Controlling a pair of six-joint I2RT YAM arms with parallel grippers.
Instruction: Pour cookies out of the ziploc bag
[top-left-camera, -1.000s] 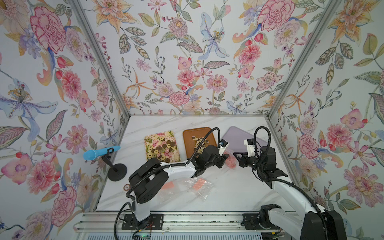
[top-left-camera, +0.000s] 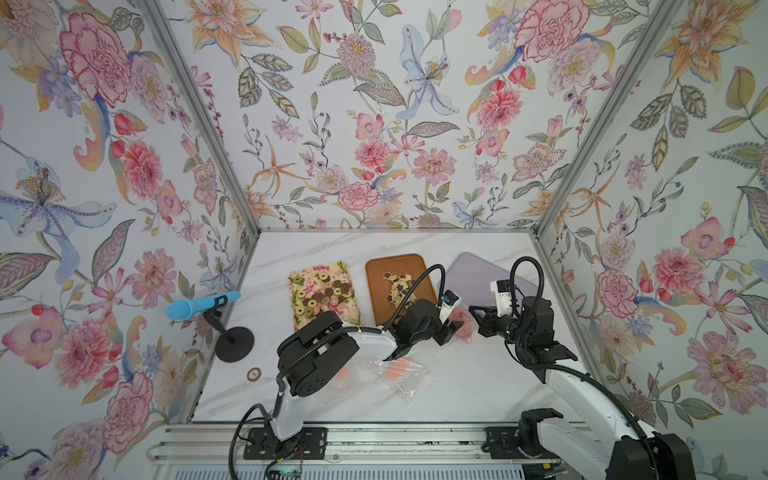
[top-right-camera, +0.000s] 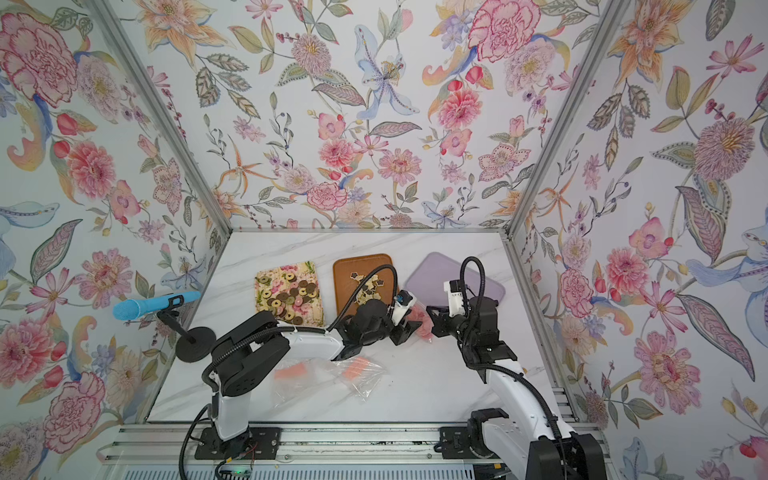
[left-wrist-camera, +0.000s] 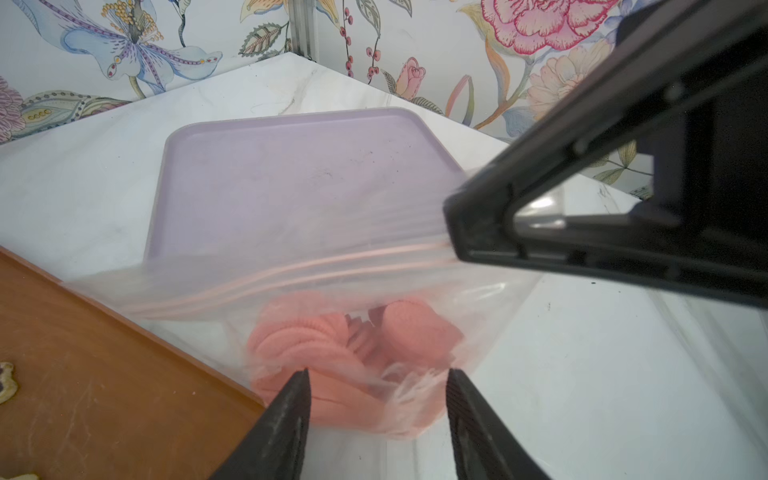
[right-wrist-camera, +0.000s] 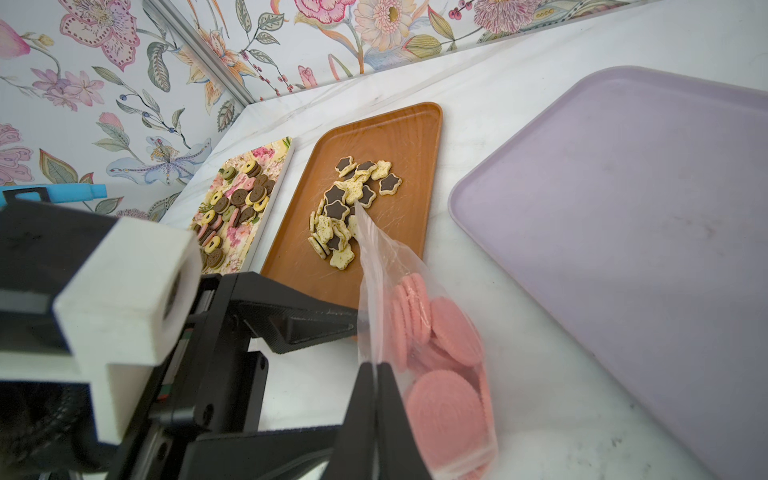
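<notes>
A clear ziploc bag (left-wrist-camera: 352, 352) of pink cookies (right-wrist-camera: 444, 416) hangs between the grippers, beside the brown tray. My right gripper is shut on the bag’s upper part; in the left wrist view its black fingers cross the top right. My left gripper stands open in front of the bag’s lower part, a finger to either side; whether they touch it I cannot tell. In the top views my left gripper (top-left-camera: 453, 324) is left of my right gripper (top-left-camera: 478, 312).
The brown tray (right-wrist-camera: 296, 272) holds star cookies; a floral tray (top-left-camera: 300, 280) holds ring cookies. A lilac tray (right-wrist-camera: 608, 208) is empty. More bags (top-left-camera: 400, 370) lie at the front. A blue object on a stand (top-left-camera: 204, 305) is at left.
My left gripper has shifted slightly toward the front and right since a second ago, its arm bending differently. The right arm has moved slightly frontward and right.
</notes>
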